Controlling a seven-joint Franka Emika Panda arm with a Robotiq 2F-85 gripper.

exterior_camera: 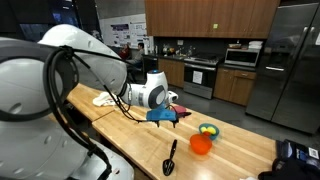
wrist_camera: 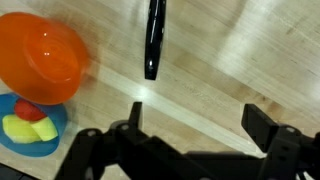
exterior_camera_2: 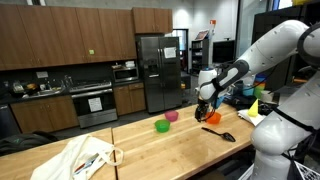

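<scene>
My gripper is open above the wooden table, nothing between its fingers; it shows in exterior view 1 [exterior_camera: 165, 116]. In the wrist view, a black-handled utensil [wrist_camera: 155, 42] lies ahead of the fingers, its far part cut off by the frame's top. An orange bowl [wrist_camera: 38, 58] is at the left. Below it, a blue bowl [wrist_camera: 56, 116] holds yellow [wrist_camera: 30, 130] and red [wrist_camera: 30, 110] items. Exterior view 1 shows the whole black utensil [exterior_camera: 170, 158] on the near table, left of the orange bowl [exterior_camera: 200, 145].
A pink bowl [exterior_camera_2: 171, 116] and a green bowl [exterior_camera_2: 162, 126] stand farther along the table. White cloth [exterior_camera_2: 78, 158] lies at the table's other end. Bare wood surrounds the utensil and lies right of it in the wrist view.
</scene>
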